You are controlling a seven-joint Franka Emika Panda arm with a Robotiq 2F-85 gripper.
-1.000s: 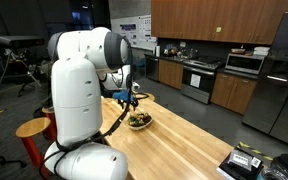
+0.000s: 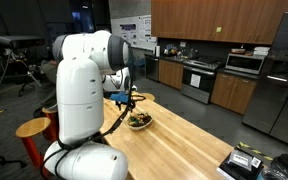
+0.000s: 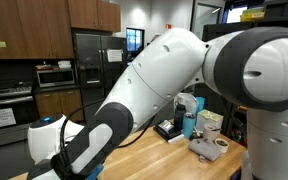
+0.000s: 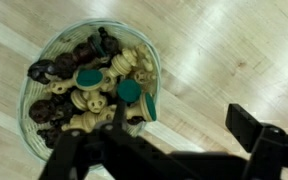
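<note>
A round woven basket (image 4: 25, 112) holds a jumble of dark brown and pale wooden chess pieces, several with green felt bases. One pale piece (image 4: 148, 108) rests with its green base toward the basket's right rim. My gripper is open above the basket's near right side, its black fingers (image 4: 247, 127) wide apart and nothing between them. In exterior view 1, the gripper (image 2: 122, 103) hangs over the left side of the basket (image 2: 138, 127). The arm hides the basket in exterior view 2.
Bare wooden tabletop (image 2: 179, 145) extends right of the basket. A black device (image 2: 242, 163) sits at the table's far right. Cups (image 3: 189, 127) and a grey object (image 3: 209, 148) stand together in exterior view 2. Red stools (image 2: 32, 128) are beyond the table's left edge.
My gripper seems slightly lower over the basket's left side than before. The basket and its pieces have not visibly moved.
</note>
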